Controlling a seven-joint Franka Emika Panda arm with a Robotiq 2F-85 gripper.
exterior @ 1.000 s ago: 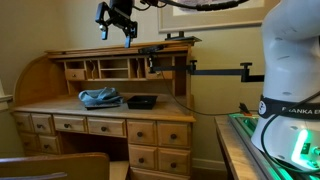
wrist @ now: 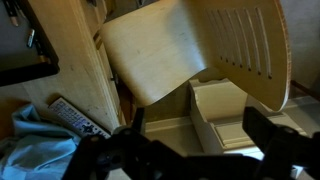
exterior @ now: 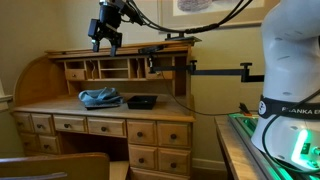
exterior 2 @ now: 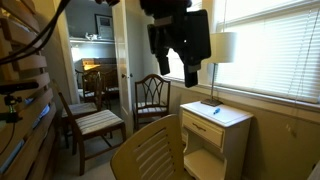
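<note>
High over the desk, my gripper (exterior: 104, 48) hangs open, its two fingers apart and nothing between them. A blue cloth (exterior: 100, 97) lies crumpled on the desk top (exterior: 66, 105), well below the gripper. To the cloth's right sits a black tray (exterior: 142, 102). The wrist view has the cloth (wrist: 42, 145) at lower left, a remote control (wrist: 78, 116) beside it, and the tray (wrist: 30, 72) at upper left with small dark items inside. Dark gripper fingers (wrist: 262, 130) show along the bottom of that view, above a wooden chair and the floor.
A wooden chair (exterior 2: 150, 150) stands in front of the desk. The white side table (exterior 2: 215, 130) carries a lamp (exterior 2: 222, 50). Cubbyholes (exterior: 112, 70) rise behind the desk top, and a black horizontal bracket (exterior: 215, 71) juts in from the right.
My gripper has moved left and a little downward in exterior view 1, staying open. The cloth and the tray have not moved.
</note>
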